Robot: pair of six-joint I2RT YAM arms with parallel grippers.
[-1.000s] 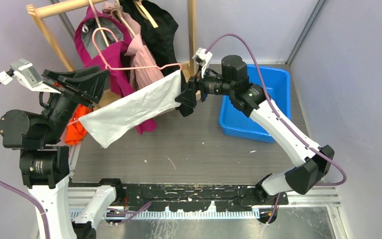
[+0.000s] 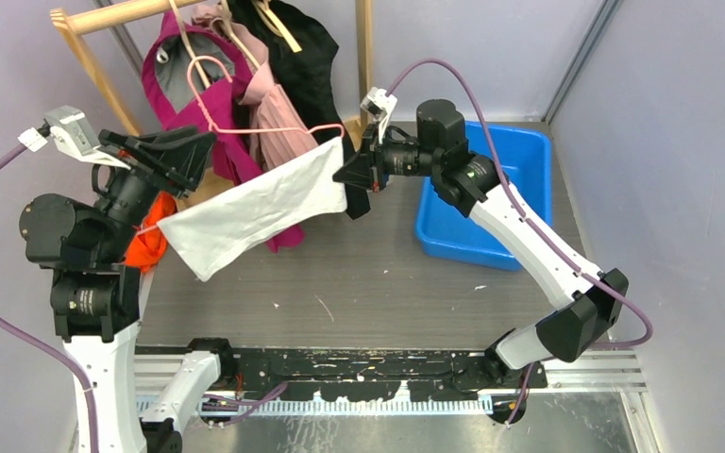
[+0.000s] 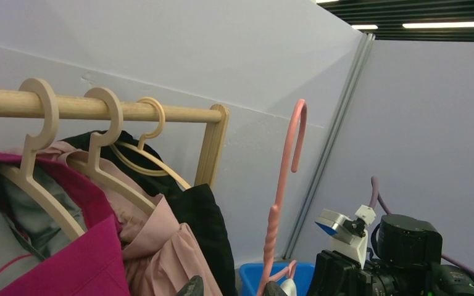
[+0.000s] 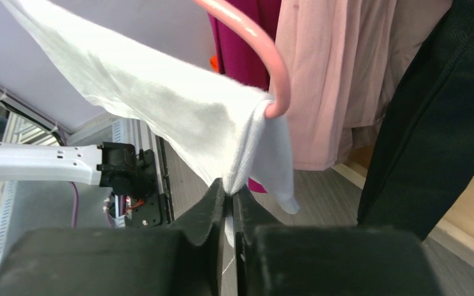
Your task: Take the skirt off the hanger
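The white skirt [image 2: 260, 209] hangs slanted on a pink hanger [image 2: 278, 130], whose right end pokes into the skirt's upper right corner in the right wrist view. My right gripper [image 2: 340, 176] is shut on the skirt's cloth [image 4: 237, 151] just below that hanger end. My left gripper [image 2: 200, 164] is at the hanger's neck and left shoulder, covering part of it. Seen from the left wrist, its fingertips [image 3: 194, 287] stand apart at the bottom edge, with the upright hanger [image 3: 278, 209] close to the right-hand one. Firm contact there cannot be made out.
Behind, a wooden rack [image 2: 132, 11] carries magenta, pink and black clothes on hangers. An orange cloth [image 2: 149, 236] lies behind the left arm. On the right stands an empty blue bin [image 2: 467, 247]. The grey floor in front of the skirt is clear.
My left gripper and the hanger's hook have shifted slightly to the right. The skirt's left end has shifted with them, while the right gripper stays nearly in place on the cloth.
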